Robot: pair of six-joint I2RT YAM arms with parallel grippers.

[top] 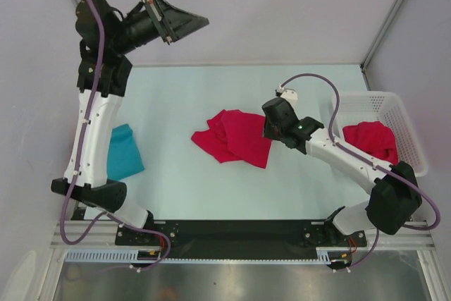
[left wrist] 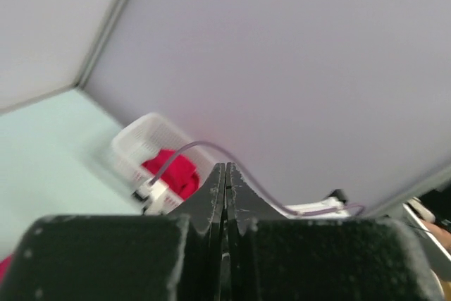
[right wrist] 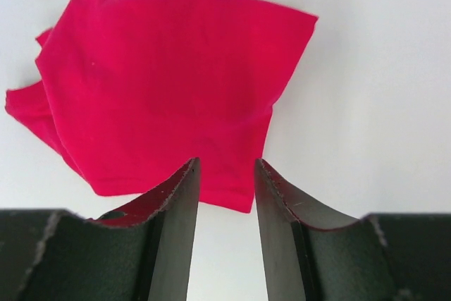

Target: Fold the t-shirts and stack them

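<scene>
A red t-shirt (top: 239, 139) lies loosely folded and irregular on the pale table (top: 162, 125); the right wrist view shows it (right wrist: 155, 82) with one straight flap at its lower edge. My left gripper (top: 189, 25) is raised high at the upper left, shut with nothing visible between its fingers. My right gripper stands open over the shirt's right part, its fingertips apart and empty. A teal folded cloth (top: 123, 153) lies at the left edge, partly behind the left arm.
A white basket (top: 394, 107) on the right holds more red cloth (top: 370, 139). Walls surround the table at the back and sides. The table is clear before and behind the red shirt.
</scene>
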